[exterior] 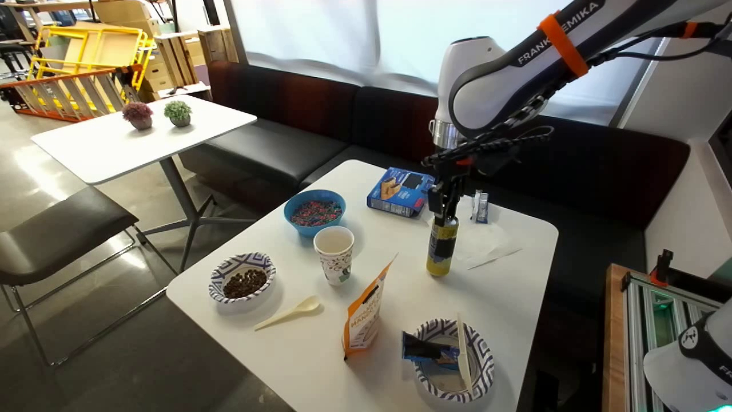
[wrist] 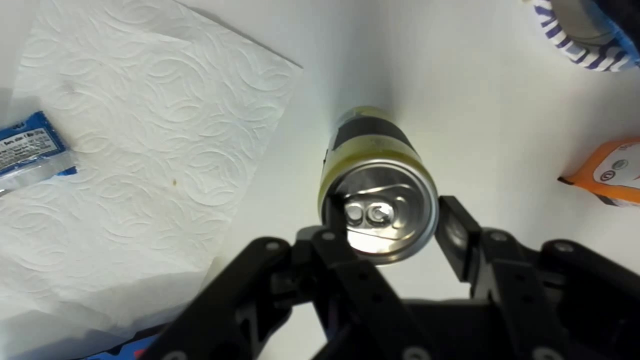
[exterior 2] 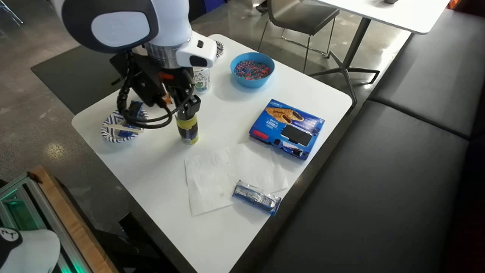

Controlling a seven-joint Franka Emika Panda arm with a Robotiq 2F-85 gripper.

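A slim yellow can [exterior: 440,255] with a dark band stands upright, its base at the tabletop. My gripper [exterior: 444,214] is shut on its upper end from above. In the wrist view, the can's silver lid and pull tab [wrist: 379,215] face the camera. One of the fingers [wrist: 456,231] lies at the right rim, and the other overlaps the left side of the lid. In exterior view 2 the can [exterior 2: 188,132] shows below the gripper, its top partly hidden by the fingers.
A paper towel [exterior 2: 211,182] with a wrapped bar [exterior 2: 257,198] and a blue box [exterior: 400,192] lie nearby. Elsewhere stand an orange pouch [exterior: 363,319], a paper cup [exterior: 336,264], a blue bowl [exterior: 293,218] and patterned bowls [exterior: 485,353]. Bare table surrounds the can's base.
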